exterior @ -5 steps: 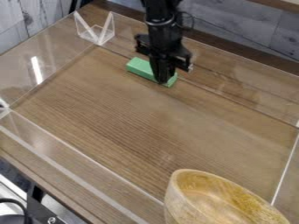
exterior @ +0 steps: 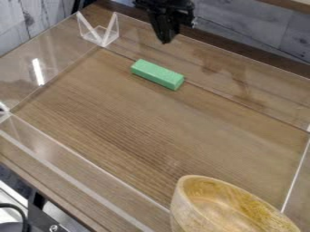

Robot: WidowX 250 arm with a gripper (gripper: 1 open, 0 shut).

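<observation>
A green rectangular block (exterior: 158, 74) lies flat on the wooden table (exterior: 133, 136), in the upper middle of the camera view. My gripper (exterior: 165, 34) is at the top edge, above and behind the block, apart from it. It is dark and mostly out of frame, so whether it is open or shut cannot be told.
A clear plastic object (exterior: 100, 29) stands at the top left. A large yellow bowl (exterior: 237, 210) sits at the bottom right, partly cut off. Dark cables (exterior: 10, 214) show at the bottom left. The middle of the table is clear.
My gripper has moved up and back, away from over the green block toward the top edge. The block lies uncovered where it was.
</observation>
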